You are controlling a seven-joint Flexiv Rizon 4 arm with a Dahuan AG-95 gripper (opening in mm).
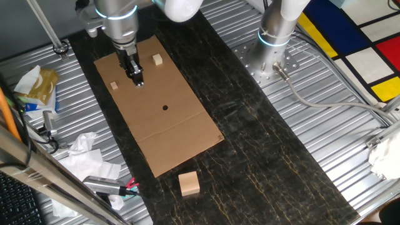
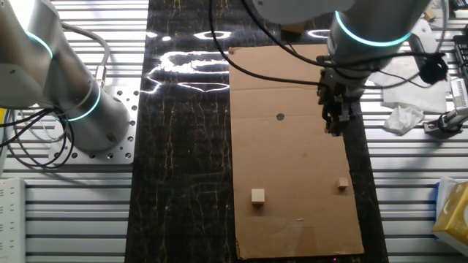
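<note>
My gripper (image 1: 139, 84) points down above the brown cardboard sheet (image 1: 181, 134), apart from every block; in exterior view 2 the gripper (image 2: 333, 131) hangs over the sheet's right edge. Its fingertips look close together, but whether they are shut is unclear. Nothing shows between them. A small wooden block (image 1: 114, 85) and a medium one (image 1: 157, 59) rest on the cardboard. The largest wooden block (image 1: 189, 184) lies on the dark table mat beyond the sheet's end. A black round spot (image 1: 165, 107) marks the cardboard.
The dark marbled mat (image 1: 269, 150) is clear on the side toward the arm's base (image 1: 270, 56). Tissues (image 1: 84, 162), a grey tool (image 1: 109, 185) and a yellow tissue pack (image 1: 40, 87) lie off the mat. Loose black cables (image 2: 278, 73) hang by the arm.
</note>
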